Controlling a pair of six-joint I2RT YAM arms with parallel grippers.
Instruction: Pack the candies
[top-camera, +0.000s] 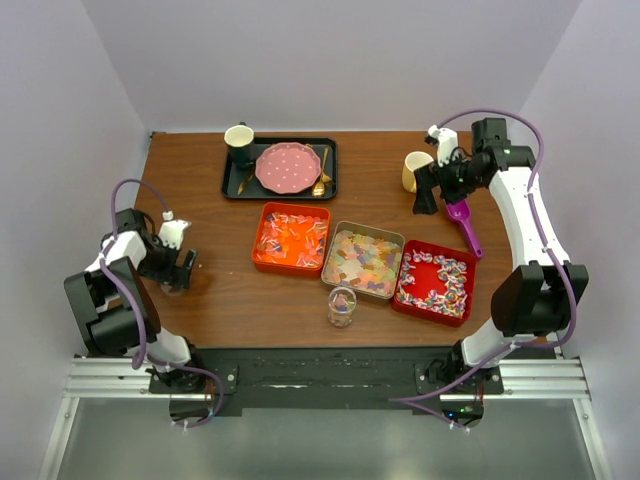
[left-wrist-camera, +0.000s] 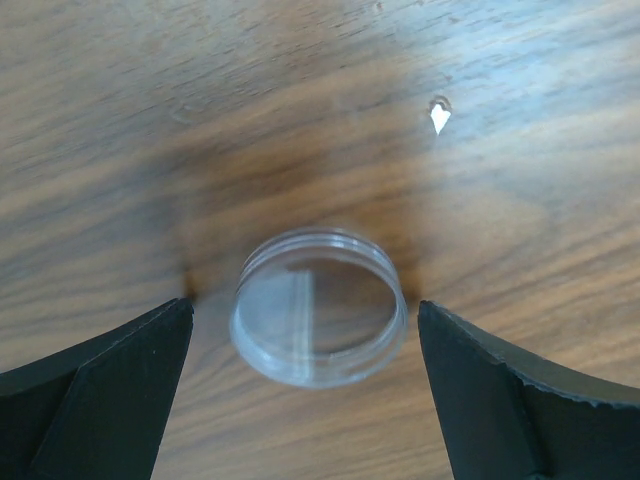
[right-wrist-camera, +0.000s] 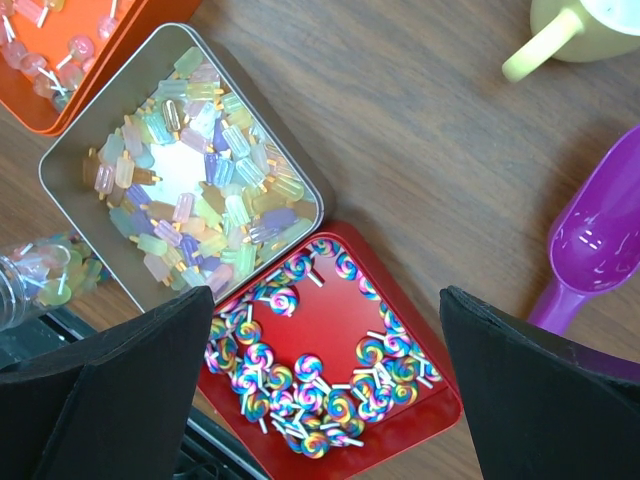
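Note:
Between the fingers of my open left gripper sits a clear round lid (left-wrist-camera: 320, 378) on the wood; a gap shows on each side of it. In the top view that gripper mostly covers the lid. My right gripper stands open and empty above the table. A clear jar (top-camera: 341, 308) with some candies in it is near the front edge. Behind it, an orange box (top-camera: 256, 247) holds orange candies, a beige box (top-camera: 398, 241) popsicle-shaped ones, and a red box (top-camera: 431, 316) swirl lollipops. The purple scoop (top-camera: 472, 235) lies behind the red box.
A yellow cup (top-camera: 411, 166) stands beside the right gripper. At the back left, a black tray (top-camera: 265, 143) carries a pink plate (top-camera: 288, 168), golden cutlery and a dark green mug (top-camera: 240, 145). Bare wood lies between the lid and the orange box.

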